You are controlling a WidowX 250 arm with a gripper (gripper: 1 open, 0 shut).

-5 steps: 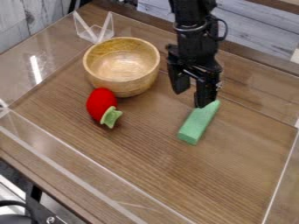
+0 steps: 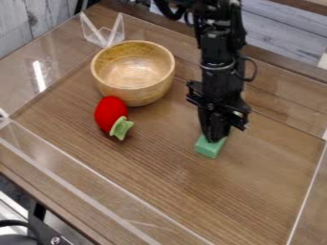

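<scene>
My gripper (image 2: 207, 130) has come down over a green bar-shaped object (image 2: 211, 146), covering most of it; only its lower end shows below the fingertips. Whether the fingers hold it is hidden. A red object with a green end (image 2: 110, 113) lies to the left.
A tan bowl (image 2: 132, 69) stands at the back left, with a clear plastic V-shaped stand (image 2: 105, 29) behind it. The wooden table (image 2: 115, 191) is clear in the front and at the right.
My gripper has moved down and toward the front, onto the green object, which is now mostly hidden behind it.
</scene>
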